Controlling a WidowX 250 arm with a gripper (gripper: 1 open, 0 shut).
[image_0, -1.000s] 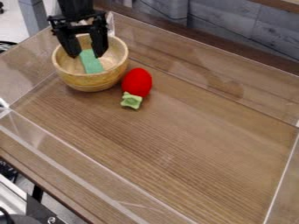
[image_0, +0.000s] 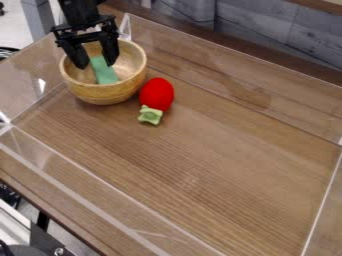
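Note:
A tan bowl (image_0: 102, 92) sits at the upper left with a green object (image_0: 103, 70) inside. The black gripper (image_0: 86, 56) is over the bowl's back left part, its fingers reaching down near the green object; whether it holds anything I cannot tell. A red oval object (image_0: 156, 93) lies just right of the bowl, and a small light green piece (image_0: 150, 116) lies in front of it.
The wooden table (image_0: 234, 170) is bare across the right and front. Dark cables or a dark object show at the lower left edge.
The gripper has moved left and a little back over the bowl. The bowl and the objects outside it look nearly unchanged.

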